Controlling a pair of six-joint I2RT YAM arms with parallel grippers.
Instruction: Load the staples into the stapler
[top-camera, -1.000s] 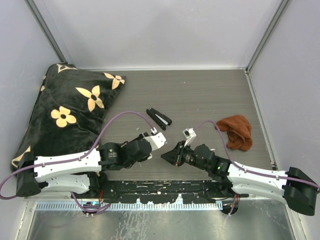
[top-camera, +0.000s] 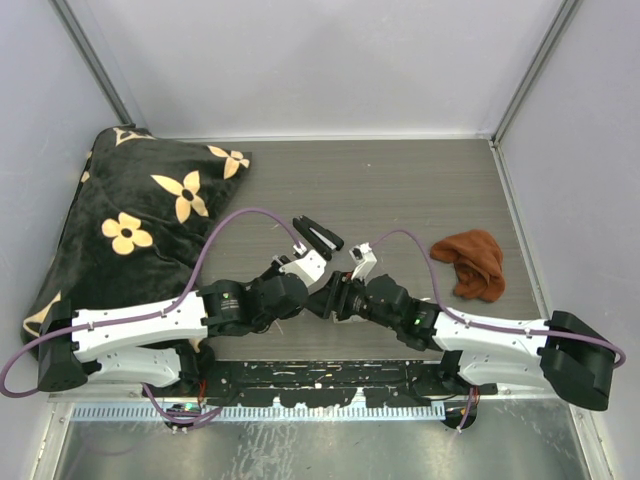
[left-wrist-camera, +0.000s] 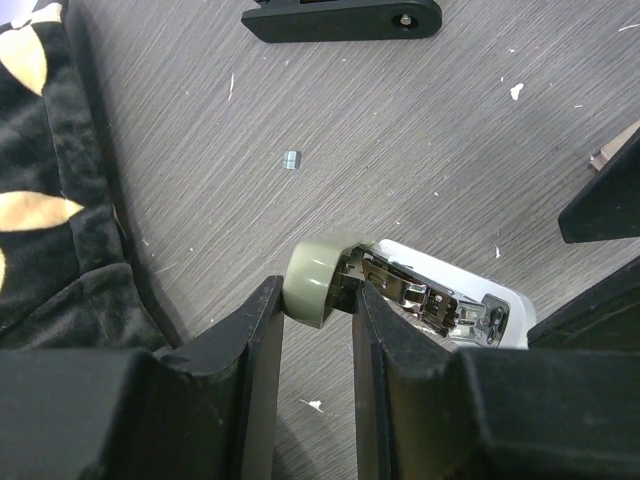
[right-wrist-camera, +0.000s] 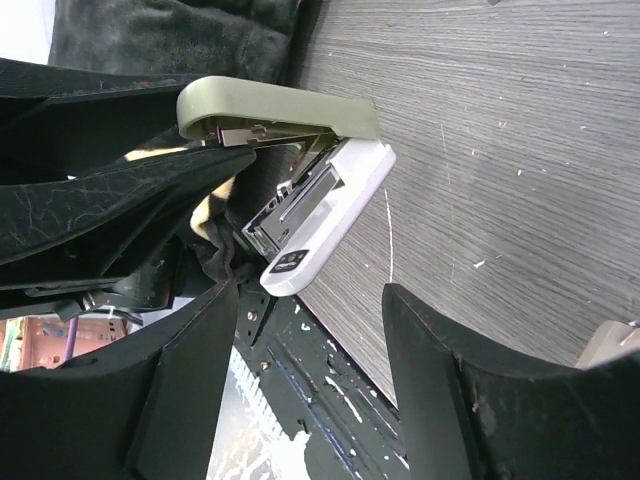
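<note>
My left gripper is shut on a small stapler (left-wrist-camera: 515, 305) with a pale green top and a white base, held above the table. Its top and base are swung apart, baring the metal inside. In the right wrist view, the stapler's white base (right-wrist-camera: 345, 205) slants down toward the gap of my right gripper. That gripper is part open, its fingertips apart and nothing clasped. A small greyish metallic piece (left-wrist-camera: 291, 159), perhaps staples, lies on the table in the left wrist view. Both grippers are close together in the top view.
A black stapler-like tool (top-camera: 318, 236) lies behind the grippers. A pale beige object (right-wrist-camera: 612, 345) sits at the right wrist view's lower right edge. A brown cloth (top-camera: 472, 264) lies right, a dark flowered cushion (top-camera: 135, 215) left. The back table is clear.
My right gripper has moved left, closer to my left gripper, and its arm has turned. The left arm has shifted slightly. The black tool stays put.
</note>
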